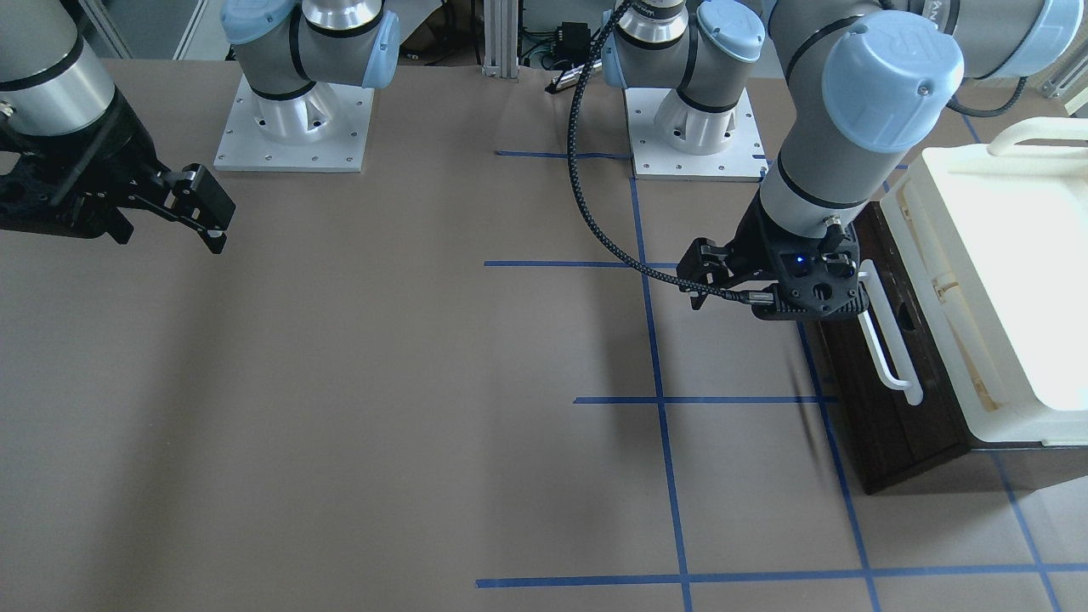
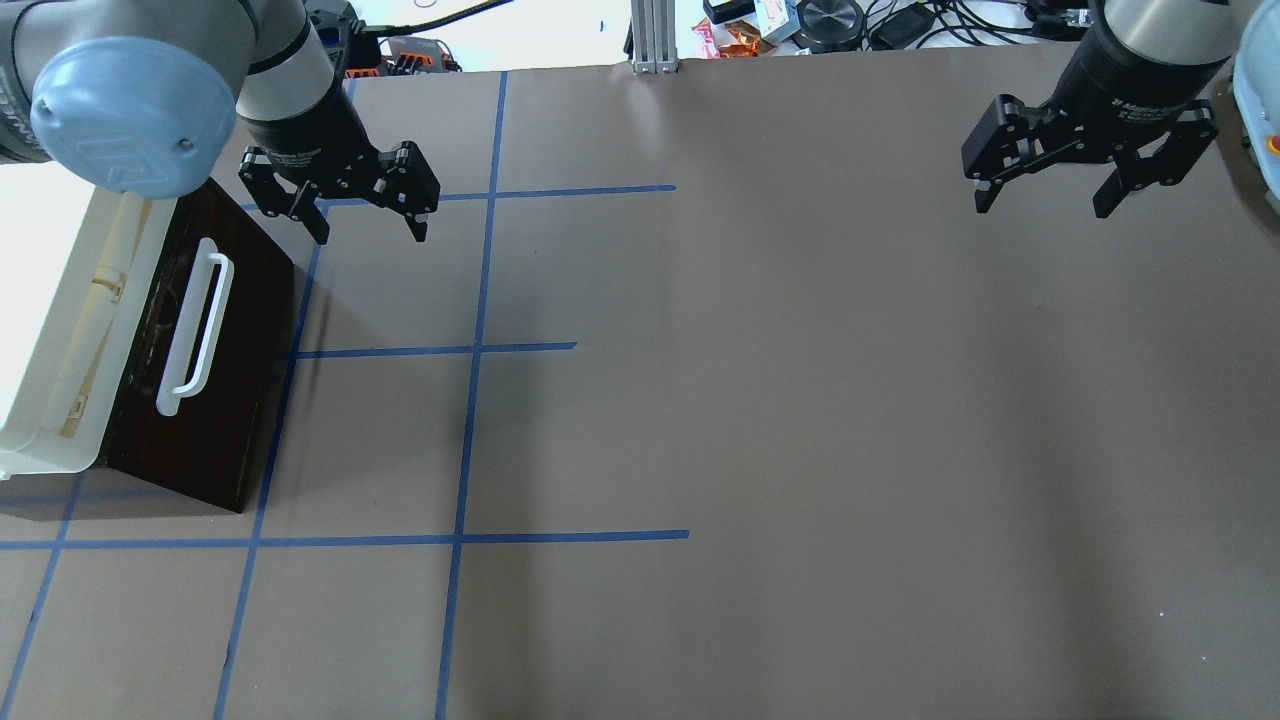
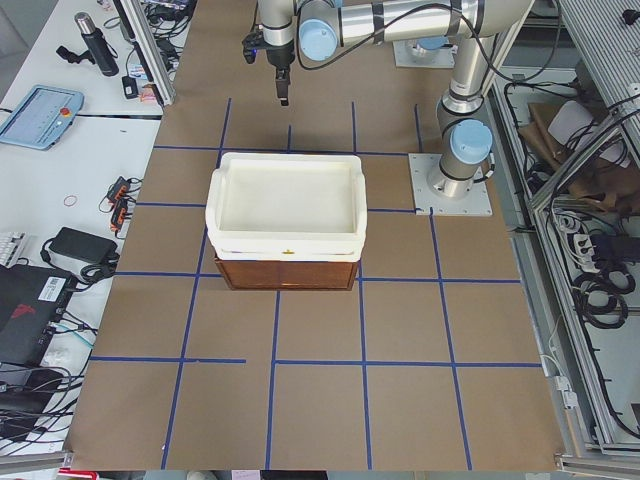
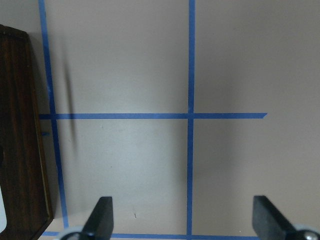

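Observation:
The black gripper [image 2: 369, 234] hangs beside a dark wooden box [image 1: 892, 408] with a white handle [image 2: 192, 336] on its side and an open white tray [image 3: 286, 200] on top. In the left wrist view the two fingertips stand wide apart at the bottom edge, with bare taped floor between them; the gripper is open and holds nothing. The box's dark wood side [image 4: 17, 150] runs along the left edge of that view.
A second arm's gripper [image 2: 1041, 206] hangs at the other side of the workspace, over bare surface. The middle of the taped surface [image 1: 459, 357] is clear. Cables and devices lie along the edges.

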